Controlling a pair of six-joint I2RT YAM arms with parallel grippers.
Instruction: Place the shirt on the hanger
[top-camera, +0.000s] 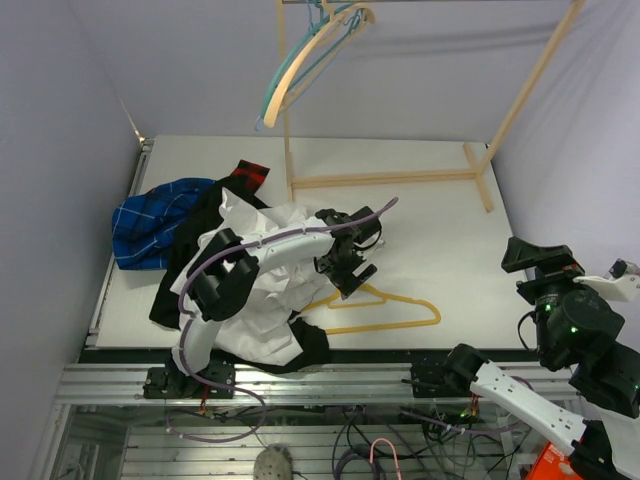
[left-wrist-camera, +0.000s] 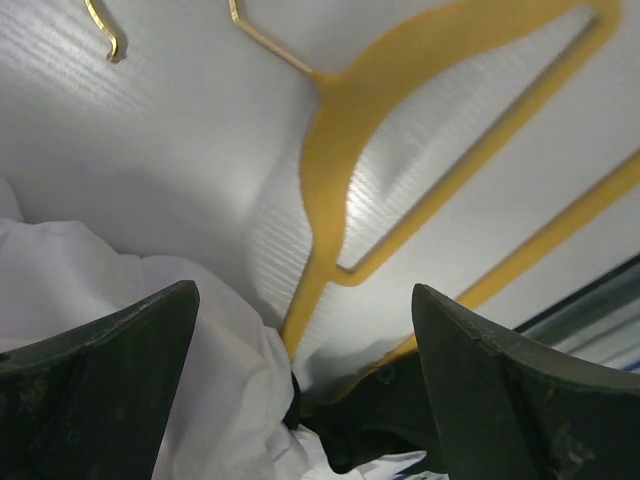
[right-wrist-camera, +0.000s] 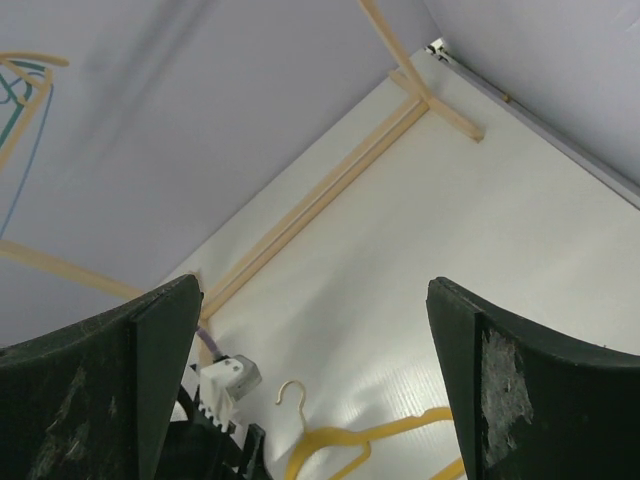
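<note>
The yellow hanger lies flat on the white table, and its left end runs under or into the white shirt. In the left wrist view the hanger shows its neck and shoulder, with the tip at the white cloth. My left gripper is open above the hanger's hook area, nothing between its fingers. Off at the table's right side, my right gripper is open and empty. The hanger is also partly visible low in the right wrist view.
A black garment and a blue plaid garment lie at the left, partly beneath the white shirt. Several hangers hang from the wooden rack at the back. The table's right half is bare except for the yellow hanger and the rack's wooden base.
</note>
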